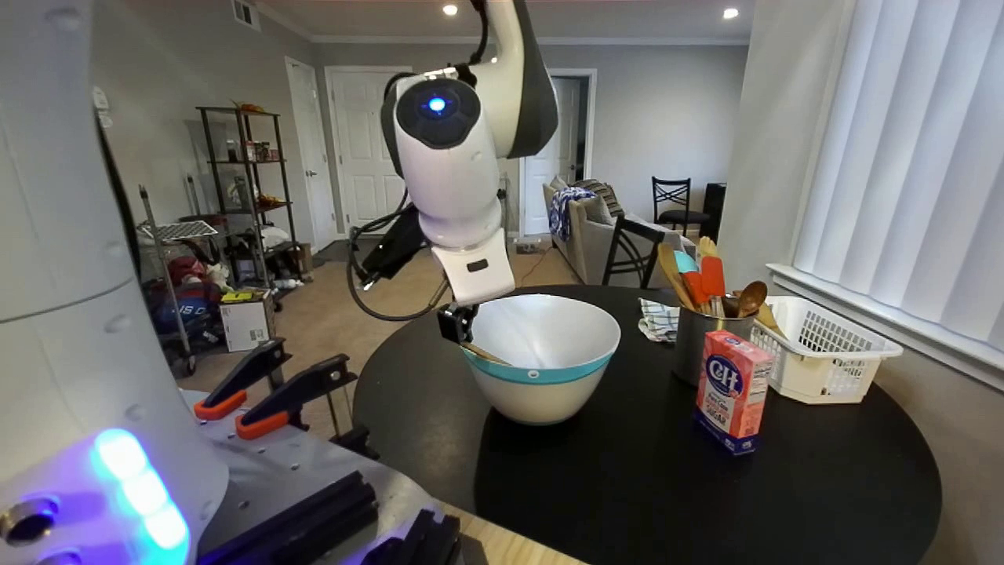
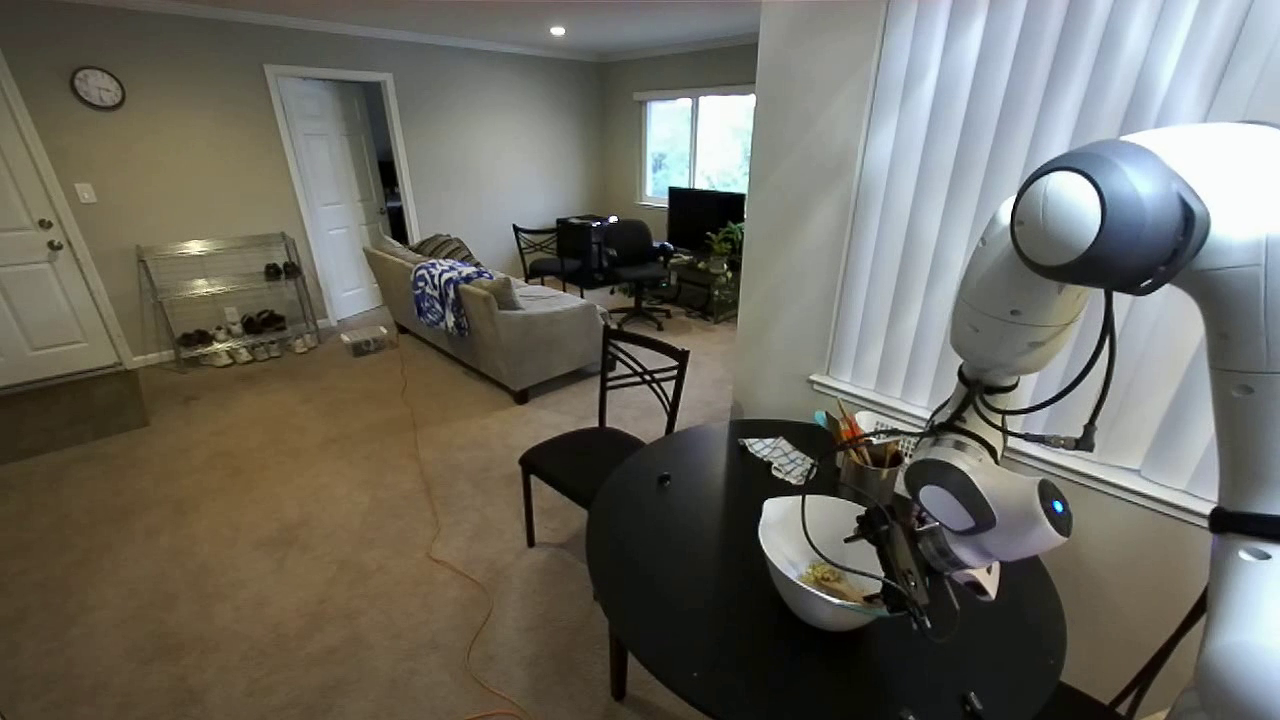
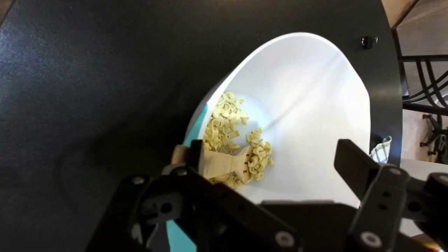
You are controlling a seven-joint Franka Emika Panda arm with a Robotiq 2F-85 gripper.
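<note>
A white bowl with a teal band [image 1: 543, 373] stands on the black round table. Curly dry pasta [image 3: 224, 121] lies at its bottom in the wrist view. A wooden utensil with a slotted head [image 3: 224, 163] rests in the bowl, its head on the pasta and its handle leaning at the rim. My gripper is open, low over the bowl. One finger [image 3: 194, 155] covers part of the utensil's handle near the rim; whether they touch, I cannot tell. The other finger [image 3: 356, 166] is over the bowl's opposite side. Nothing is held between them.
To the bowl's right stand a pink sugar box [image 1: 732, 391], a metal crock of utensils [image 1: 692, 344] and a white basket [image 1: 828, 372]. A checkered cloth [image 1: 659, 321] lies behind. The table's front and left are clear.
</note>
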